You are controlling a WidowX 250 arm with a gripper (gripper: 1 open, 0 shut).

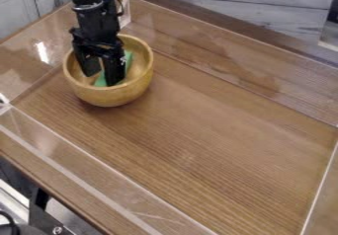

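A tan round bowl (132, 93) stands at the left of the wooden table. My black gripper (101, 63) reaches down from the top left into the bowl, its fingers open. A green object (114, 73) lies in the bowl at the fingers, partly hidden by them; I cannot tell whether they touch it.
Bare wooden table (224, 140) fills the middle and right, with free room there. A white wall runs along the top edge, and a dark cable lies at the lower left corner.
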